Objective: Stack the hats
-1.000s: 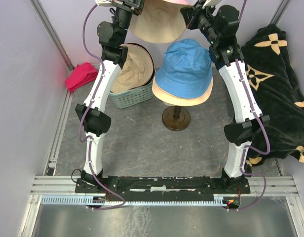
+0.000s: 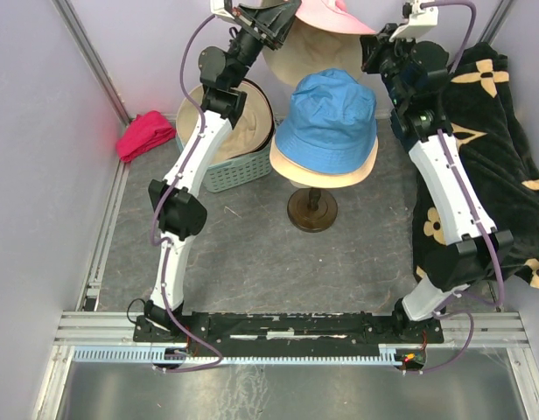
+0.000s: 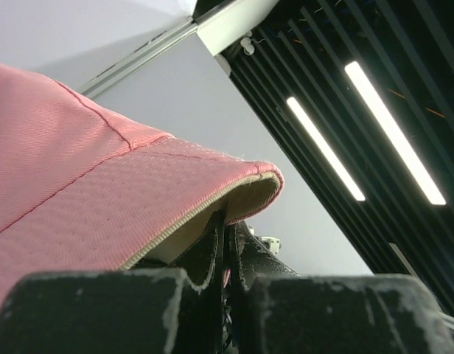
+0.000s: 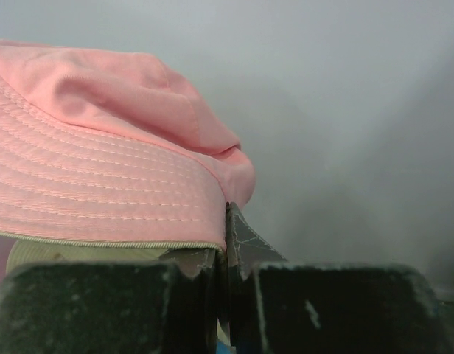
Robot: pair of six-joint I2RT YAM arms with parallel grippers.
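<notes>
A pink bucket hat (image 2: 332, 15) with a beige lining hangs between my two grippers at the top of the top view, high over the stand and partly cut off by the frame. My left gripper (image 2: 291, 13) is shut on its left brim edge; in the left wrist view the pink brim (image 3: 161, 173) runs into the fingertips. Pinching the right brim edge, my right gripper (image 2: 367, 54) is shut too, as the pink fabric (image 4: 131, 184) in the right wrist view shows. Just below and nearer sits a blue bucket hat (image 2: 328, 122), with a peach brim (image 2: 326, 178) under it, on a round-based brown stand (image 2: 312, 210).
Behind my left arm stands a grey-green basket (image 2: 239, 172) holding beige hats (image 2: 239, 131). A red cloth (image 2: 145, 136) lies at the left wall. A black blanket with tan flowers (image 2: 475, 184) fills the right side. The table's front middle is clear.
Both grippers have carried the pink hat right and somewhat down in the top view, closer over the blue hat. The stand and its hats have stayed put.
</notes>
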